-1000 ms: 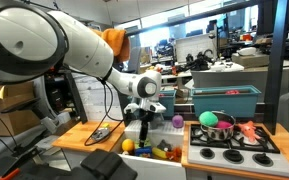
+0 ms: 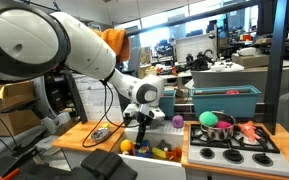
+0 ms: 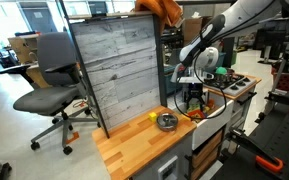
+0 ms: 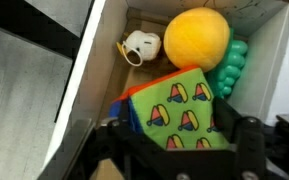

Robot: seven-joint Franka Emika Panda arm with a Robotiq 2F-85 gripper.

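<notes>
My gripper (image 2: 140,138) points down into the open drawer (image 4: 72,108). In the wrist view a green patterned thing with sailboats (image 4: 177,112) and a blue edge lies between its fingers. The fingers stand apart, one near each side of this thing; whether they touch it, I cannot tell. Beside it in the drawer are a yellow-orange ball (image 4: 196,38), a green bumpy thing (image 4: 230,68) and a small white toy with an orange tip (image 4: 142,46).
Drawer walls stand close on both sides of my gripper. A stove top (image 2: 234,152) with a pot (image 2: 216,128) is to the right in exterior view 1. A metal pan (image 3: 167,121) rests on the wooden counter (image 3: 134,150). Behind the arm stands a blue-green bin (image 2: 224,103).
My gripper has come down lower into the drawer. Its wrist sits lower than a second ago, and the drawer looks unmoved.
</notes>
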